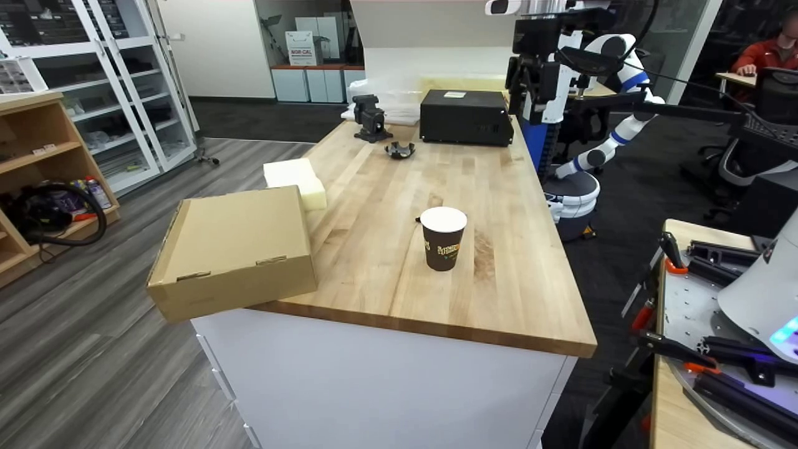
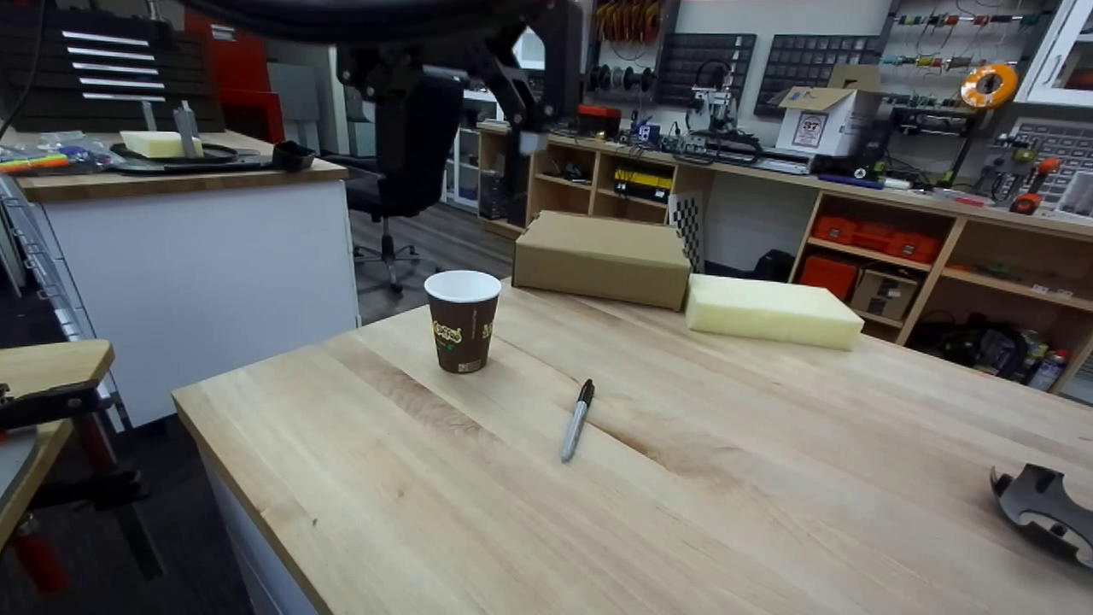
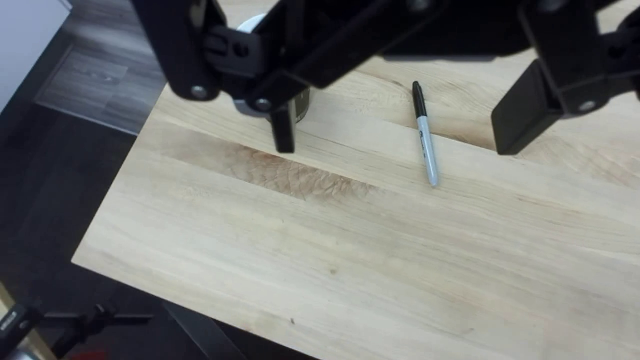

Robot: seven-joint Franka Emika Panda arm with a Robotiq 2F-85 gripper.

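Observation:
A brown paper cup point(image 2: 463, 330) with a white rim stands upright on the wooden tabletop; in the wrist view the gripper's left finger partly covers it. A marker point(image 2: 579, 418) with a grey body and black cap lies flat on the wood close to the cup. From the wrist camera, the marker point(image 3: 425, 135) appears between the widely spaced fingers of my open gripper, below them and untouched. Nothing is held. In exterior view 2 the gripper is high above the table at the top of the picture.
A closed cardboard box point(image 1: 235, 243) overhangs the table's edge, beside a pale foam block point(image 2: 774, 311). Farther along are a black curved part point(image 1: 400, 150), a black device point(image 1: 371, 120) and a black case point(image 1: 465, 117). Bare wood surrounds the marker.

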